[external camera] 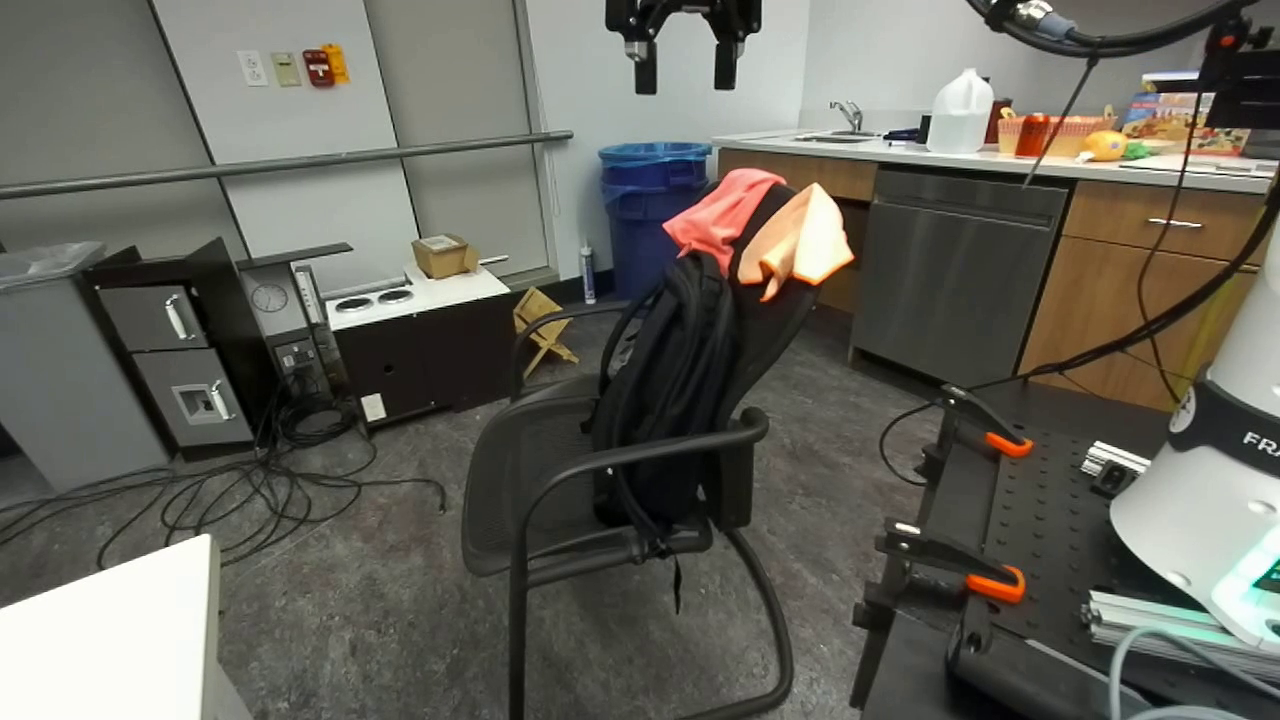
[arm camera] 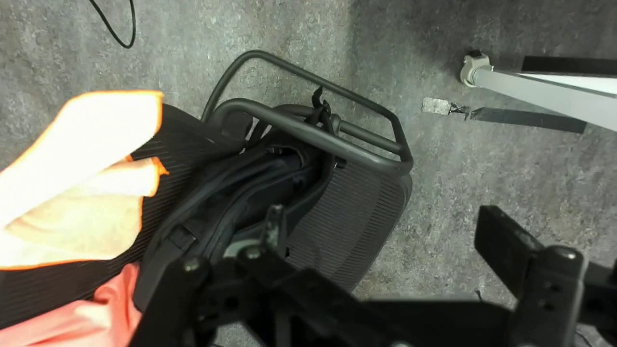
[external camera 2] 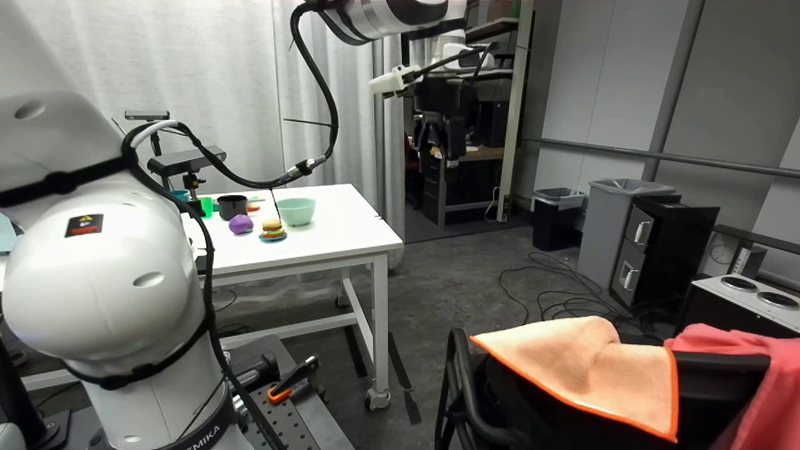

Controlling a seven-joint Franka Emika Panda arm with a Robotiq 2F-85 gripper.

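Note:
My gripper (external camera: pixel 686 74) hangs high above a black office chair, its two fingers spread apart with nothing between them. From the wrist view, the gripper is open over the chair seat (arm camera: pixel 353 214) and the floor. A black backpack (external camera: pixel 672 384) leans against the chair's backrest. Over the top of that backrest lie two cloths: an orange one with a bright orange edge (external camera 2: pixel 577 367) and a coral-pink one (external camera: pixel 726 216). Both cloths are well clear of the fingers, toward the left of the wrist view.
A white table (external camera 2: pixel 337 232) carries a pale green bowl (external camera 2: pixel 296 210), a purple item (external camera 2: pixel 240 224) and a toy-like stacked item (external camera 2: pixel 272 228). Clamps with orange tips (external camera: pixel 996 586) edge the robot's base. Cables (external camera: pixel 288 480) lie on the floor by the grey bin (external camera: pixel 72 372).

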